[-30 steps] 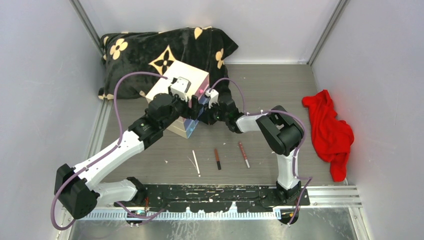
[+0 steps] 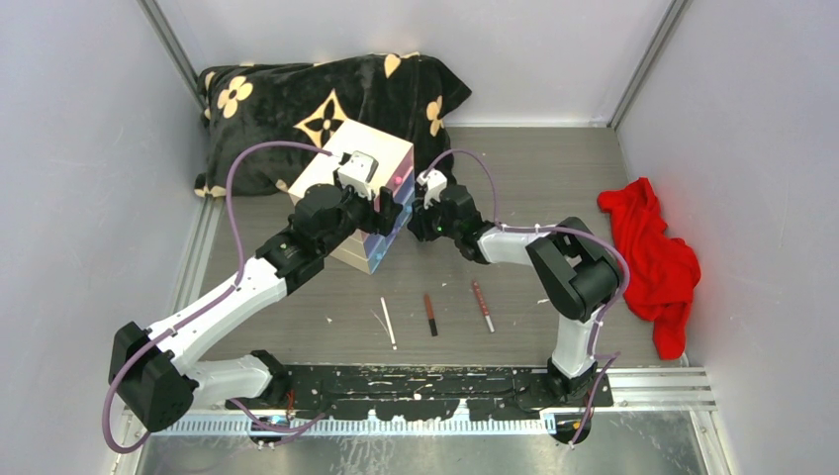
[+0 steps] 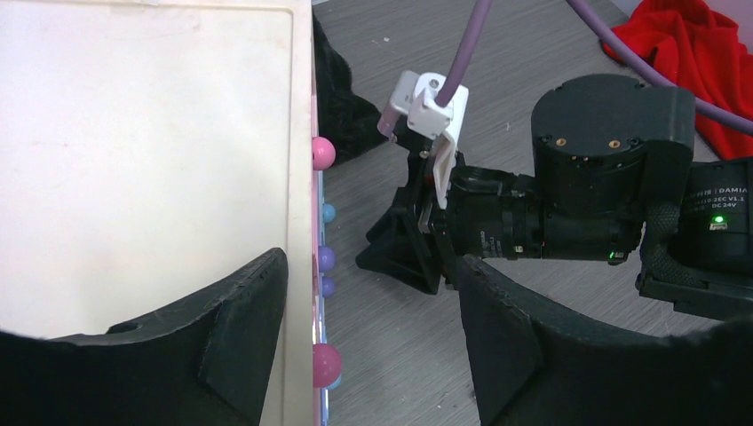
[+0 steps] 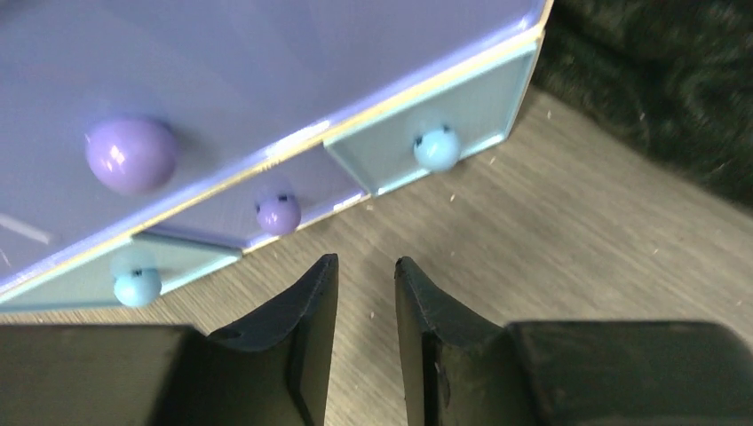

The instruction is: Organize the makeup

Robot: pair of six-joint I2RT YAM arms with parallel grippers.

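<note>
The cream organizer box (image 2: 356, 148) has pastel drawers with ball knobs. My left gripper stands open over its top (image 3: 151, 142). My right gripper is part open with nothing between its fingers, facing a blue knob (image 4: 437, 149) and a purple knob (image 4: 277, 214) of the small lower drawers. On the front floor lie a white stick (image 2: 389, 324), a brown pencil-like item (image 2: 429, 307) and a red pen-like item (image 2: 483, 305).
A black patterned cushion (image 2: 257, 109) lies behind the box, and a red cloth (image 2: 653, 277) at the right. The floor (image 2: 524, 168) at the back right is clear.
Over the last second my right gripper moved rightward away from the drawers. My left arm has stayed still.
</note>
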